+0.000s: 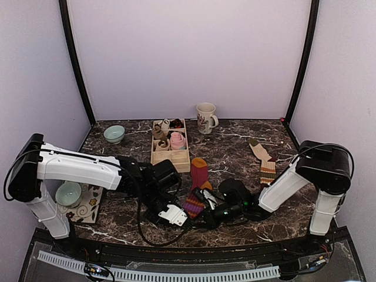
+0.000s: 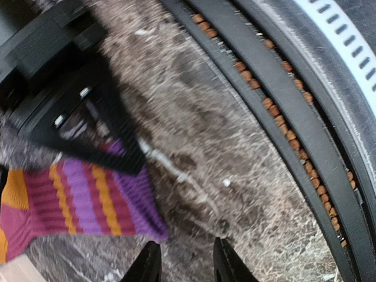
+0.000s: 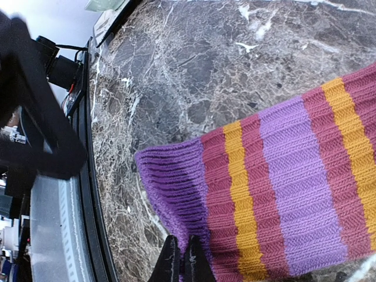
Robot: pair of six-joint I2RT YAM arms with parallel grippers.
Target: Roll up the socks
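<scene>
The striped sock [image 1: 198, 176], magenta, orange and purple, lies lengthwise near the middle front of the table. My right gripper is shut on the edge of its purple cuff, which is creased up between the fingertips. My left gripper is just to the side of that cuff end, fingers apart with nothing between them, over bare marble. A second sock pair or sock [image 1: 265, 167], beige with stripes, lies at the back right.
A wooden box [image 1: 170, 161] of rolled socks stands at the back middle, a mug [image 1: 205, 117] to the right of it. Bowls [image 1: 114, 133] sit at the left, one on a flowered mat [image 1: 85, 216]. The table's front rail borders the work area.
</scene>
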